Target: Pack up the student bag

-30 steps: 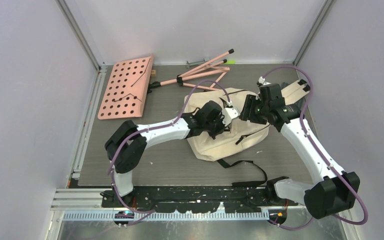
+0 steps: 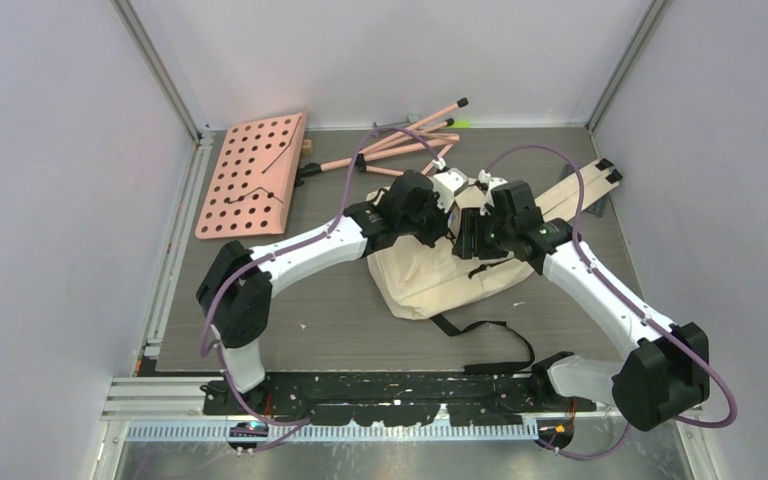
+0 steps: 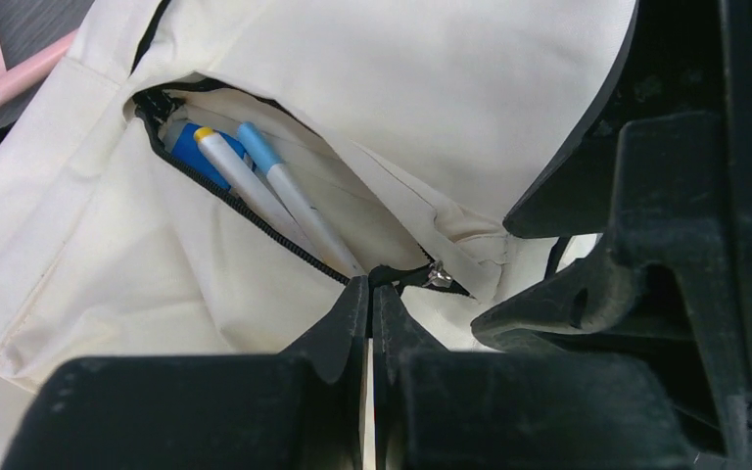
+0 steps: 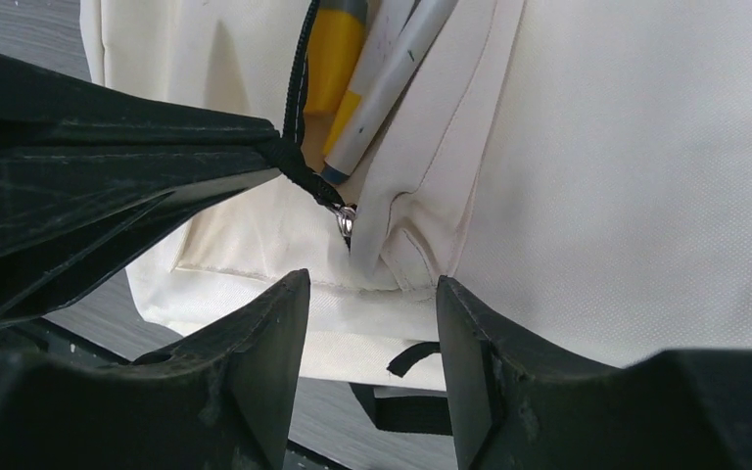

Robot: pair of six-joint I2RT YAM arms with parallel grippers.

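The cream student bag (image 2: 435, 285) lies flat on the table, its front pocket gaping. Inside the pocket are white markers (image 3: 299, 201) with blue and yellow ends, and something blue beside them. My left gripper is shut on the black zipper pull (image 3: 397, 275) at the pocket's end; the metal slider (image 4: 346, 219) sits just beyond its tips. Close by, above the bag, my right gripper stands open, nothing between its fingers, with the pocket's folded fabric corner just ahead of it.
A pink perforated board (image 2: 252, 178) lies at the back left, and pink folding legs (image 2: 405, 145) at the back. A black strap (image 2: 490, 325) trails toward the table's front. The front left of the table (image 2: 300, 325) is bare.
My right gripper has moved left and down over the bag, closer to the pocket end. The left gripper has shifted slightly left and up, still on the pull, and the pocket gapes wider.
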